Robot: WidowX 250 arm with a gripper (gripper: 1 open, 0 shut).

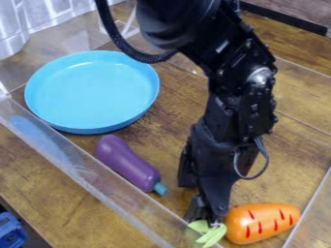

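Note:
My black gripper (207,211) reaches down at the lower middle of the camera view, its tip at the green leaves (207,232) of a toy carrot (258,222); whether the fingers are open or shut is hidden by the gripper body and clear wall. The orange carrot lies at the lower right. A purple toy eggplant (127,163) lies to the left of the gripper. A light blue plate (91,89) sits at the upper left.
A clear plastic wall (68,161) runs diagonally along the lower left, with a blue object (8,231) outside it. Bare wooden surface shows at the right and back.

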